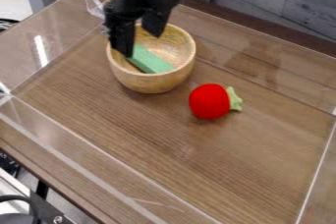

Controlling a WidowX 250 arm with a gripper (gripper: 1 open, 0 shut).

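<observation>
My dark gripper (141,39) reaches down from the top centre over the left part of a wooden bowl (172,79), its fingers open above a green block (152,61) inside the bowl. A red round object with a green top (209,101), like a toy tomato or strawberry, lies on the table (157,169) to the right of and below the bowl.
The wooden table is otherwise clear across the front and right. A clear plastic item (116,4) stands at the back left, partly behind the arm. Raised wooden edges run along the back right.
</observation>
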